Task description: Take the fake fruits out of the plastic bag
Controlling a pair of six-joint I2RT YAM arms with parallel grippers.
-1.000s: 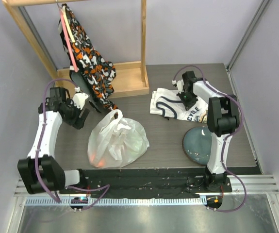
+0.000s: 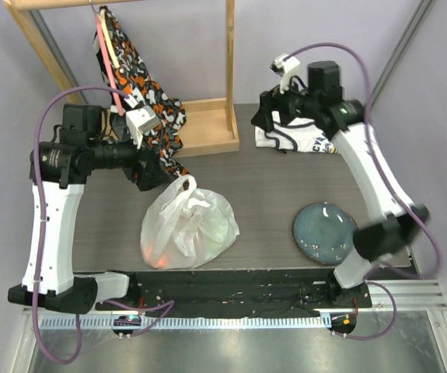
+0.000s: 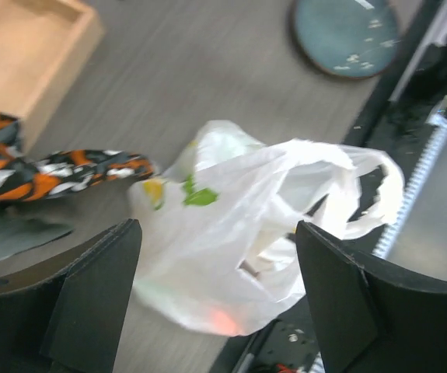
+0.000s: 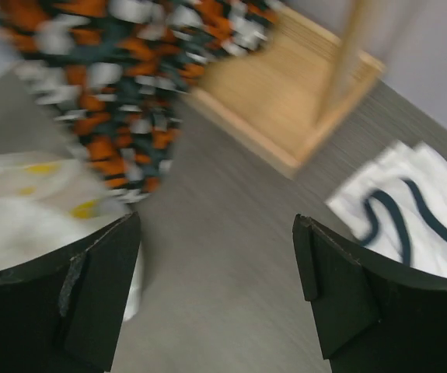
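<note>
A white translucent plastic bag [image 2: 188, 227] rests on the table left of centre, its handles bunched on top. Orange and green tints show through it; the fruits themselves are hidden. In the left wrist view the bag [image 3: 207, 256] lies between and beyond the fingers, its handle loop toward the right. My left gripper [image 2: 149, 172] is open above and behind the bag's left side, empty. My right gripper [image 2: 263, 113] hangs high over the back of the table, open and empty. The bag's blurred edge [image 4: 44, 225] shows at the left of the right wrist view.
A patterned cloth [image 2: 149, 93] hangs from a wooden rack [image 2: 205, 138] behind the bag, close to my left gripper. A folded white cloth [image 2: 312, 140] lies at the back right. A blue-grey plate [image 2: 324, 233] sits front right. The table between the bag and the plate is clear.
The left arm has risen and moved right toward the bag. The white cloth was pushed back, and my right gripper has since lifted off it and moved left. The bag has not moved.
</note>
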